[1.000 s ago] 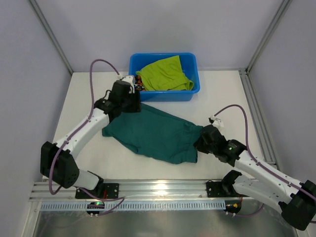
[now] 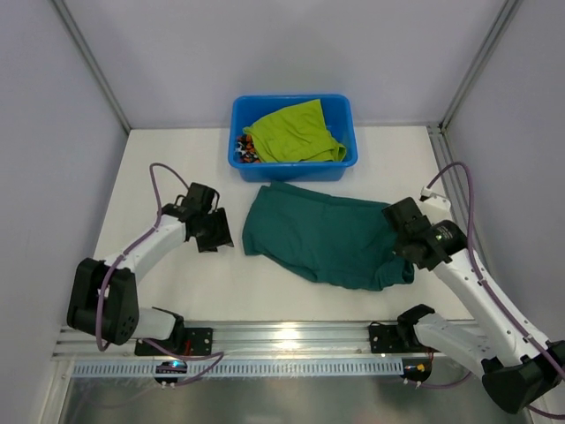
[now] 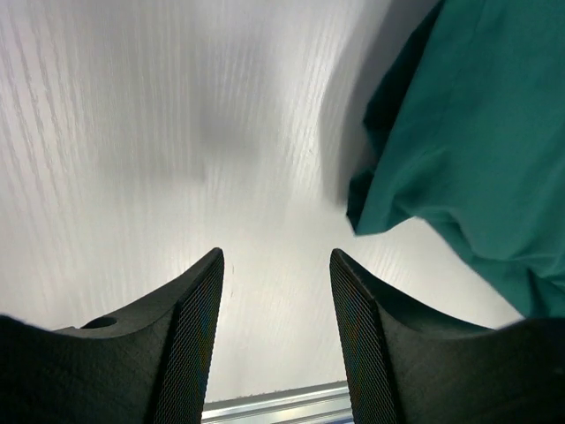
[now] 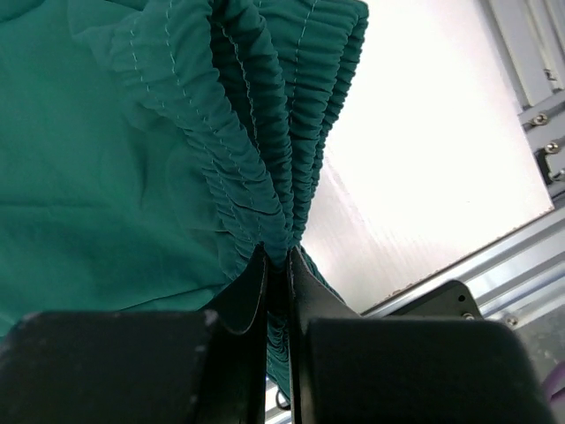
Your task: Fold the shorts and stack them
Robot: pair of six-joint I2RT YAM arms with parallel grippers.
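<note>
Dark green shorts (image 2: 313,234) lie spread across the middle and right of the white table. My right gripper (image 2: 402,252) is at their right end; in the right wrist view it is shut on the gathered waistband (image 4: 265,150), with ribbed folds running up from between its fingers. My left gripper (image 2: 214,243) stands open left of the shorts; in the left wrist view the shorts' folded left corner (image 3: 397,194) lies beyond its fingertips, with bare table between them.
A blue bin (image 2: 296,175) at the back holds a yellow-green cloth (image 2: 296,131) and some small mottled items. The table's left part (image 2: 146,212) and back right corner are clear.
My right gripper has moved right, and the shorts have slid right with it. My left gripper has moved away from the back middle, leftward and toward the front.
</note>
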